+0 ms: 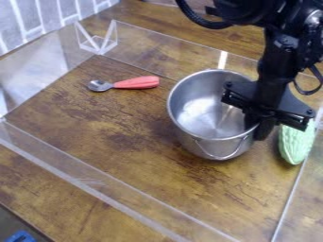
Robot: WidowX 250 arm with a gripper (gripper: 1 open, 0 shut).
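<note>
A steel pot (202, 118) stands upright on the wooden table, slightly right of centre. My black gripper (259, 126) is down at the pot's right rim, its fingertips mostly hidden behind and against that side; whether it has the rim between its fingers cannot be made out. A pale green cabbage-like vegetable (297, 144) lies just to the right of the pot and gripper, partly behind the arm. A spoon with a red handle (135, 82) lies at the back left of the pot.
Clear plastic walls (101, 43) border the work area on the wooden table (89, 151). The left and front of the enclosed surface are mostly free. Something blue and dark sits at the bottom left corner, outside the walls.
</note>
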